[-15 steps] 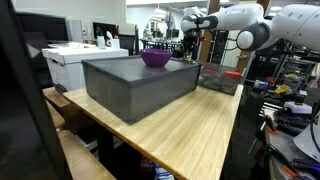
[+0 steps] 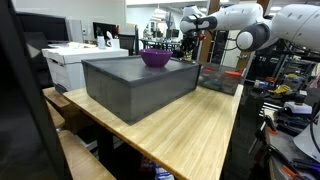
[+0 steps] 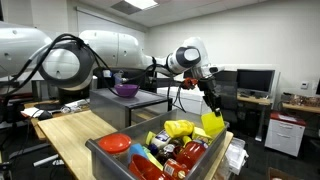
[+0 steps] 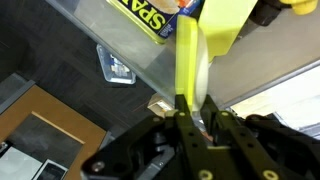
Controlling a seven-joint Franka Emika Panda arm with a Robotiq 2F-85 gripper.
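In exterior view 2, my gripper (image 3: 212, 106) hangs over the right side of a grey bin of groceries, shut on a yellow object (image 3: 212, 123). In the wrist view, the same yellow object (image 4: 186, 55) stands narrow and upright between the fingers, its full shape hard to tell. Close by lies another yellow thing (image 4: 224, 20) beside a blue-and-yellow SPAM can (image 4: 150, 15). Far off in exterior view 1, the gripper's end is too small to read.
The grey bin (image 3: 108, 165) holds several cans and packages, including red and yellow ones. A purple bowl (image 2: 155, 58) rests on a grey box (image 2: 140, 95) on the wooden table (image 2: 190, 135), whose near part is bare. A yellow sheet (image 3: 284, 137) is farther right.
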